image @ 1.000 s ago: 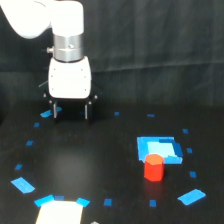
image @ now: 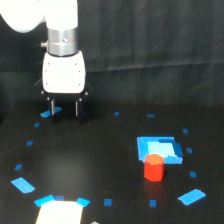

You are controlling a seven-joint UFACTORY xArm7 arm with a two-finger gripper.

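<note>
My gripper (image: 66,108) hangs at the upper left of the camera view, over the far left of the dark table. Its two fingers stand apart, and nothing shows between them. Far off to its right and nearer the camera is a red block (image: 153,169) with angled sides. The block is at the front edge of a blue tray (image: 146,140) with a white inside. Whether the block touches the tray or only overlaps it in the view, I cannot tell.
A cream-coloured object (image: 59,213) is cut off by the bottom edge at the left. Flat blue marks, such as a light-blue strip (image: 191,197), are scattered on the table. The middle of the table is clear. A dark curtain (image: 150,60) hangs behind.
My gripper has shifted slightly left and a little upward in the view. The red block, the tray and the cream-coloured object have stayed where they were.
</note>
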